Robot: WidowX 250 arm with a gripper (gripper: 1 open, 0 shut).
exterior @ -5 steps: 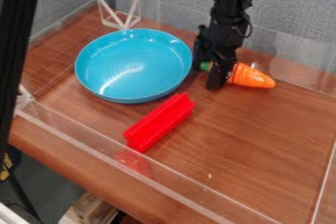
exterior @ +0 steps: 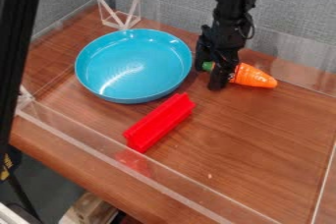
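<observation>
An orange toy carrot [exterior: 253, 77] with a green top lies at the back right of the wooden table. The black gripper [exterior: 215, 69] is down over the carrot's top end, to the right of a blue plate [exterior: 133, 65]. Its fingers are dark and overlap, so whether they are closed on the carrot cannot be seen clearly. A red block [exterior: 157, 122] lies in front of the plate.
Clear plastic walls edge the wooden table [exterior: 250, 149]. A clear plastic piece [exterior: 118, 17] stands behind the plate. The front right of the table is clear.
The gripper has shifted very slightly at the carrot's top end; the other things look the same.
</observation>
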